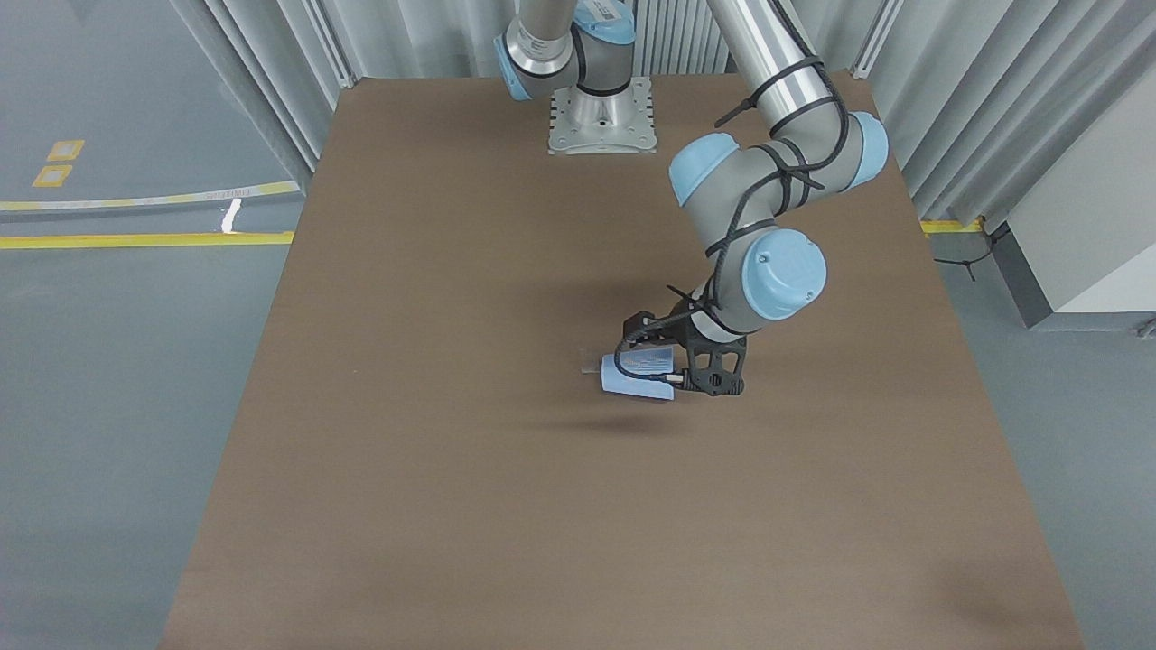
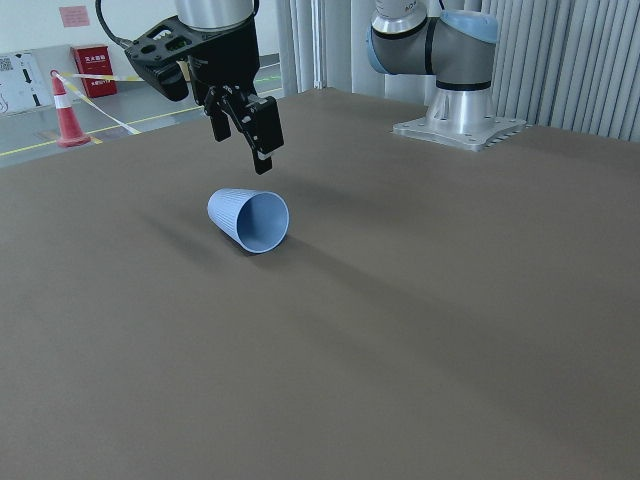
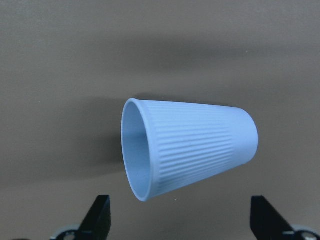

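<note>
A light blue ribbed cup (image 1: pixel 629 379) lies on its side on the brown table (image 1: pixel 488 487); in the left view the cup (image 2: pixel 248 220) shows its mouth toward that camera. My gripper (image 2: pixel 240 140) hangs above the cup, apart from it. In the wrist view the cup (image 3: pixel 190 147) lies across the middle, its rim at the left, and the two fingertips of my gripper stand wide apart at the bottom edge, with nothing between them.
The arm's base plate (image 1: pixel 602 130) is fixed at the back of the table. The table around the cup is otherwise clear. A wall corner (image 1: pixel 1073 260) stands beyond the right edge.
</note>
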